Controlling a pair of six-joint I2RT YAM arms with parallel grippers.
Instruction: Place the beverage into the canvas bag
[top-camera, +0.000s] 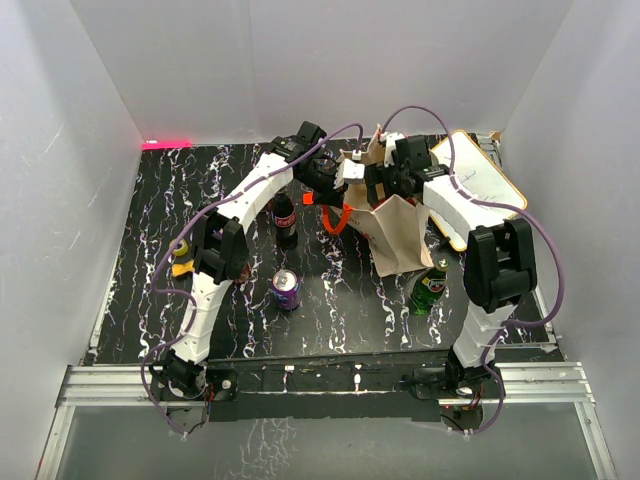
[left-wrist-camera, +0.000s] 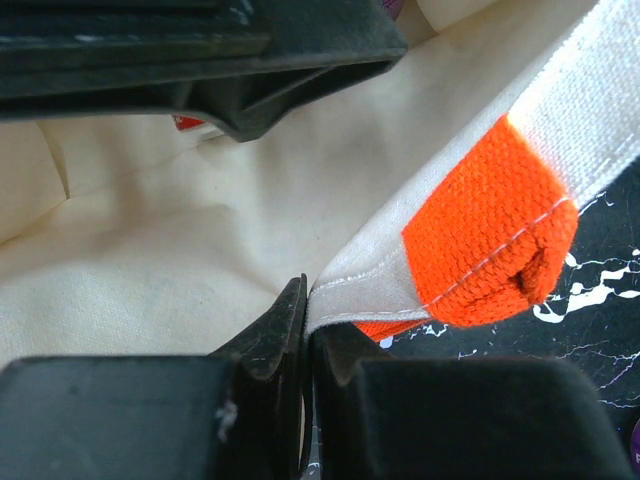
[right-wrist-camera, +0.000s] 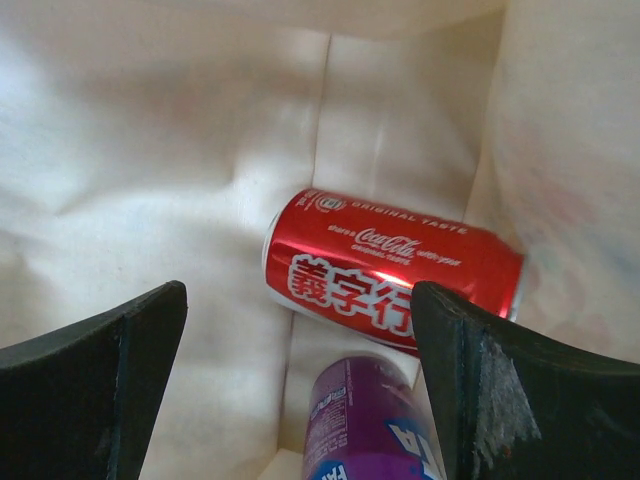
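The canvas bag (top-camera: 388, 245) stands open at centre-right. My left gripper is shut on its rim beside an orange handle (left-wrist-camera: 485, 220). My right gripper is open over the bag's inside, where a red Coca-Cola can (right-wrist-camera: 380, 265) lies with a purple bottle or can (right-wrist-camera: 365, 420) below it. Outside the bag stand a cola bottle (top-camera: 285, 222), a purple can (top-camera: 285, 290) and a green bottle (top-camera: 430, 287).
A white board (top-camera: 485, 185) lies behind the bag to the right. A yellow item (top-camera: 181, 255) is at far left. The front middle of the dark table (top-camera: 340, 320) is clear.
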